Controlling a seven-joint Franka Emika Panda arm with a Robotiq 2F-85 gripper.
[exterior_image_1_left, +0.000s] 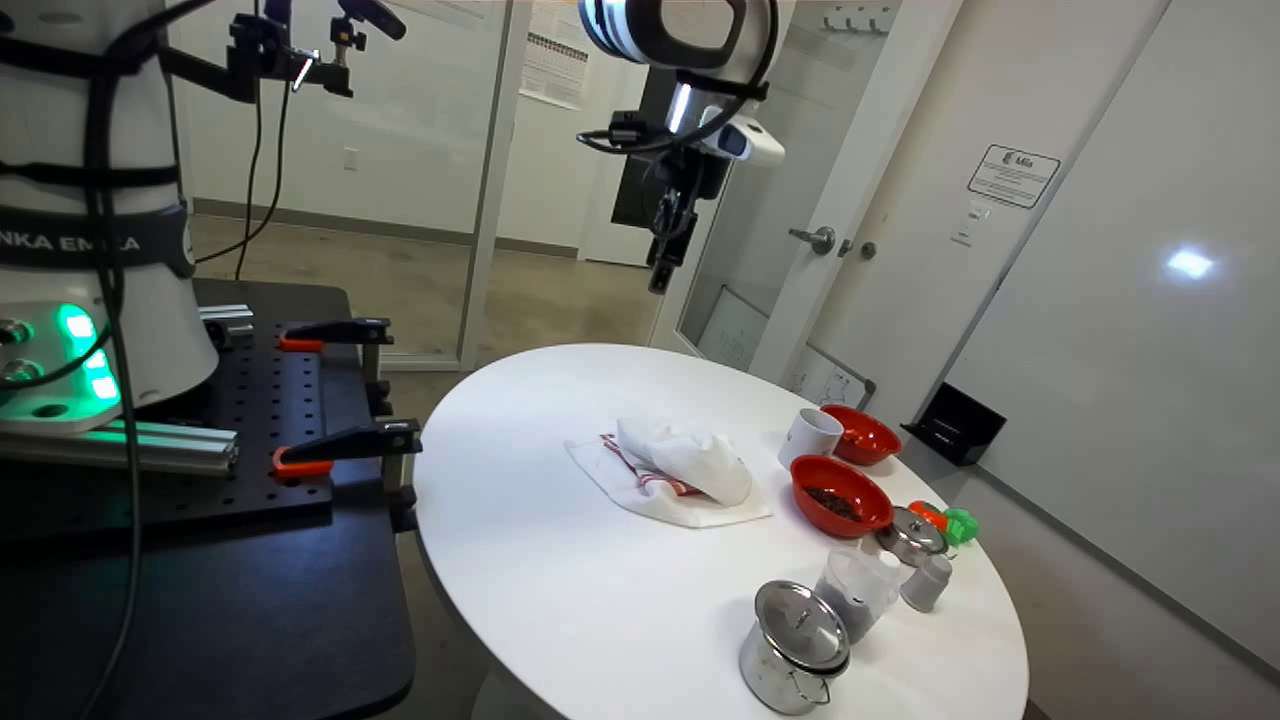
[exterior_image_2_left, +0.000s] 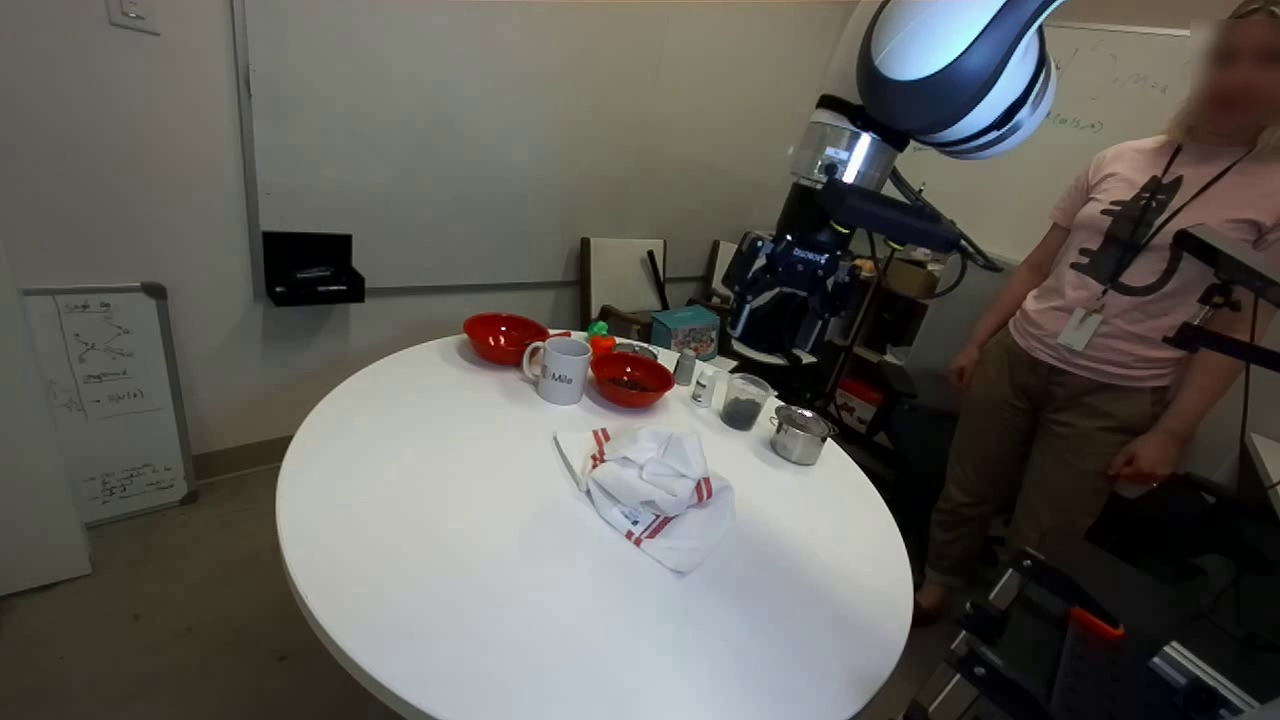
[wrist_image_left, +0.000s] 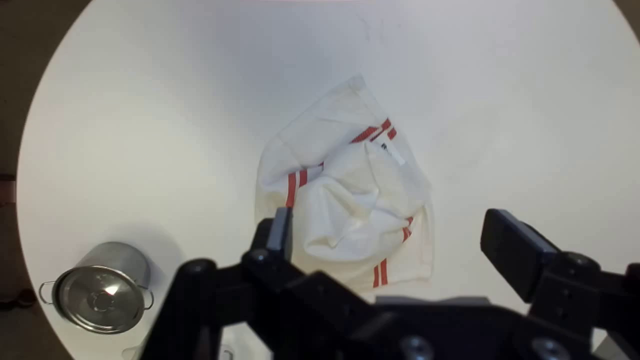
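A white towel with red stripes (wrist_image_left: 354, 192) lies crumpled on the round white table (exterior_image_2_left: 420, 540), its middle bunched up and its edges spread flat. My gripper (exterior_image_1_left: 660, 283) is high above the table, clear of everything on it. In the wrist view the two fingers stand wide apart, the left finger (wrist_image_left: 279, 231) overlapping the towel's edge in the picture and the right finger (wrist_image_left: 513, 252) over bare table. Nothing is between them. From the second exterior view, my gripper (exterior_image_2_left: 780, 342) appears above the back right of the table.
Along the far side stand a white mug (exterior_image_2_left: 561, 370), a red bowl (exterior_image_2_left: 504, 337), a red bowl with dark contents (exterior_image_2_left: 632, 379), a clear cup (exterior_image_2_left: 745, 402) and a lidded steel pot (exterior_image_2_left: 800, 434). The near table is bare. A person (exterior_image_2_left: 1080, 264) stands at right.
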